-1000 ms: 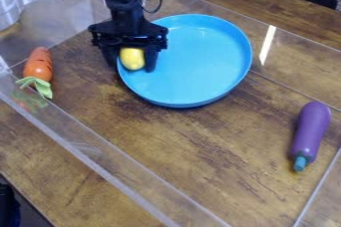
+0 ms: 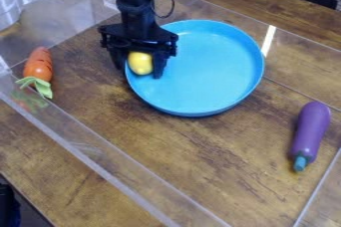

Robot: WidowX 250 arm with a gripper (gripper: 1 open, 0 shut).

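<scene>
The black gripper is low over the left rim of a blue round plate, its fingers reaching down around a yellow object at the plate's left side. Parts of the yellow object are hidden by the dark fingers. Whether the fingers press on it is hard to tell.
An orange carrot lies on the wooden table at the left. A purple eggplant lies at the right. Clear plastic walls border the area. The front middle of the table is bare.
The plate, the yellow object and the gripper have shifted slightly right and down in the view since about a second ago. The carrot and eggplant look unmoved.
</scene>
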